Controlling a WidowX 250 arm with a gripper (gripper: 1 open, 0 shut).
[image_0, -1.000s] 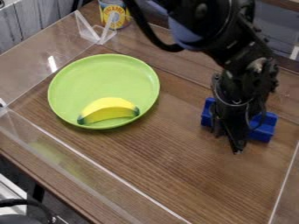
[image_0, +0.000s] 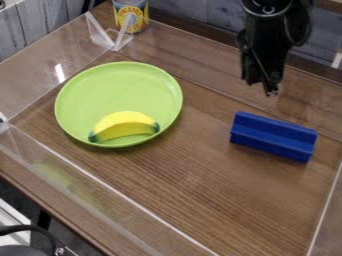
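Observation:
My gripper (image_0: 258, 78) is high at the top right, above the back of the wooden table, clear of the blue block (image_0: 273, 136), which lies on the right side of the table. The state of its fingers is hard to make out. A yellow banana (image_0: 124, 127) lies in the green plate (image_0: 120, 85) on the left.
A can (image_0: 130, 14) stands at the back left beside some clear plastic (image_0: 110, 35). The front and middle of the wooden table (image_0: 187, 200) are bare.
My gripper has moved up and back from over the blue block, which is now uncovered. The banana and plate are unchanged.

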